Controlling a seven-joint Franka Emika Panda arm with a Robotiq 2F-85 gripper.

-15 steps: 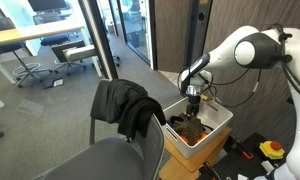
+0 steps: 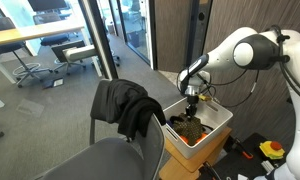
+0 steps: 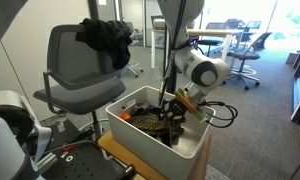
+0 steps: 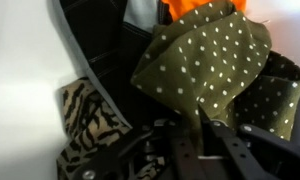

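Note:
An olive cloth with white dots (image 4: pixel 215 65) fills much of the wrist view and gathers into a fold at my gripper. Dark fingers lie on both sides of that fold; whether they press on it does not show clearly. In the second exterior view, the gripper (image 3: pixel 172 112) points down into a white bin (image 3: pixel 180 160), at the dark cloth heap (image 3: pixel 150 122). From the first exterior view, the gripper (image 2: pixel 192 108) is also low inside the bin (image 2: pixel 218 118).
An orange piece (image 4: pixel 190 7) and an animal-print cloth (image 4: pixel 90 125) lie around the dotted cloth. White bin walls stand close about the gripper. A grey chair (image 2: pixel 115 155) with a black garment (image 2: pixel 125 103) is beside the bin.
The arm and gripper stay low in the bin, with hardly any visible shift over the last second. The bin and chair have not moved.

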